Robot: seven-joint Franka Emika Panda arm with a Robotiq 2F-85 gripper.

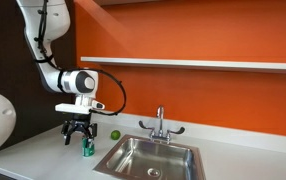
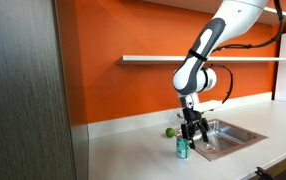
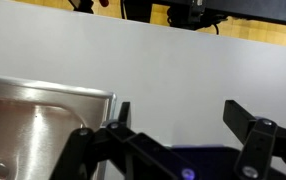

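Observation:
A green can (image 1: 87, 148) stands upright on the white counter, left of the sink. My gripper (image 1: 80, 136) is low over the counter close to the can, partly in front of it in exterior view 1. In exterior view 2 the can (image 2: 182, 148) shows just left of and below the gripper (image 2: 194, 136). The wrist view has the gripper's fingers (image 3: 123, 114) spread wide, with bare counter between their tips. I cannot clearly make out the can in that view.
A steel sink (image 1: 116, 168) with a faucet (image 1: 160, 125) lies right of the gripper. Behind the can sits a round green object (image 1: 115, 134). A white shelf (image 1: 193, 64) crosses the orange wall above. Right of the sink, the counter is clear.

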